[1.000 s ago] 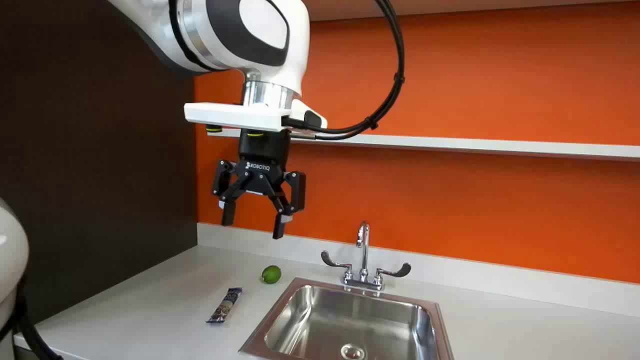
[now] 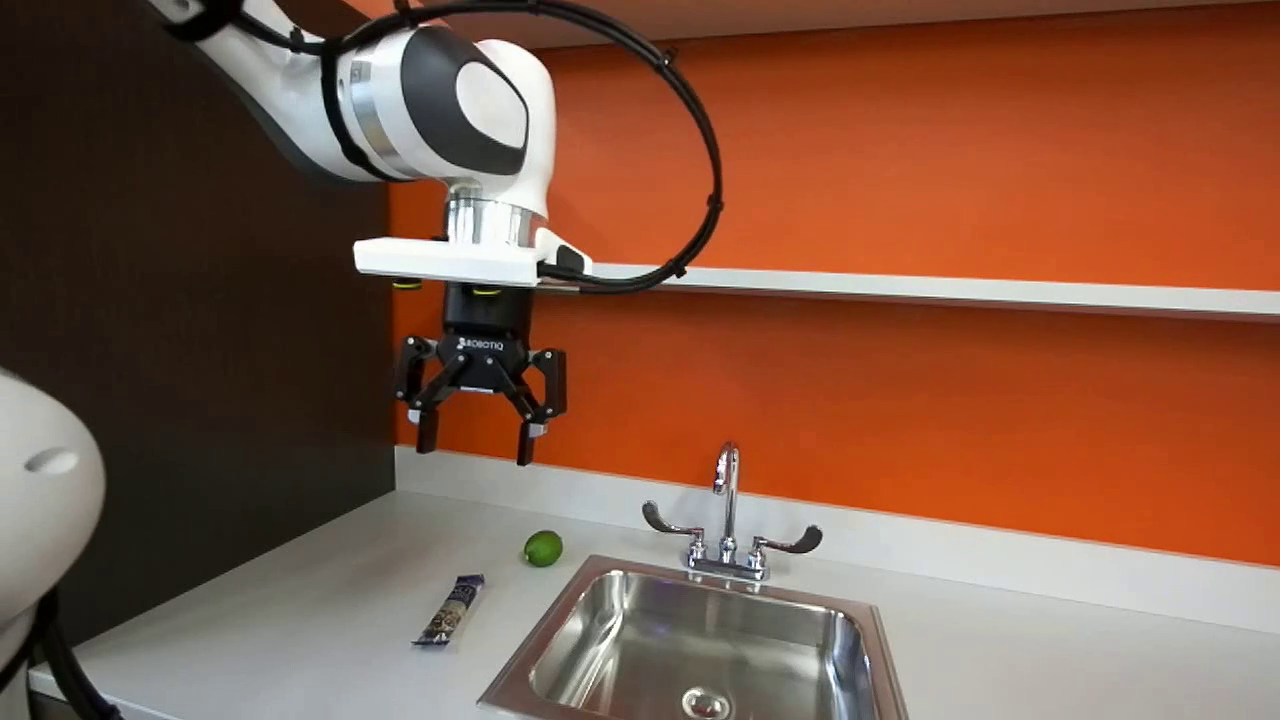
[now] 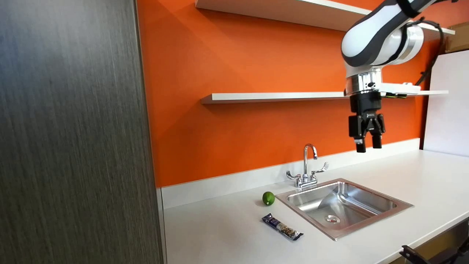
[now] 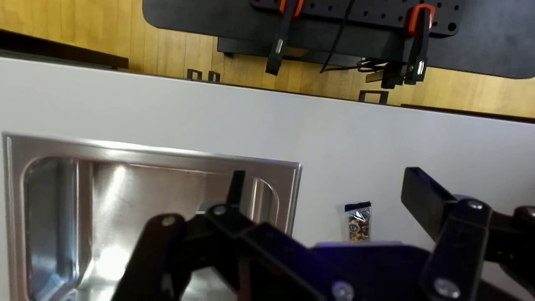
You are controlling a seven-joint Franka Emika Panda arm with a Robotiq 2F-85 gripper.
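Note:
High above the counter, my gripper (image 2: 476, 451) hangs open and pointing down, its fingers wide apart with nothing between them. On the counter left of the sink lies a green lime (image 2: 543, 548), which also shows in the second exterior view (image 3: 268, 198). A wrapped snack bar (image 2: 449, 610) rests flat nearer the front, apart from the lime. In the wrist view the bar (image 4: 358, 220) appears between the spread fingers, far below them, its lower part hidden by the gripper body. No lime can be seen in that view.
A steel sink (image 2: 564, 606) is set into the white counter, empty, with a chrome faucet (image 2: 728, 504) behind it. A white shelf (image 3: 272, 97) runs along the orange wall. Dark panelling (image 2: 216, 300) stands on the left. Around the bar and lime the counter is clear.
The lime and bar lie where they were.

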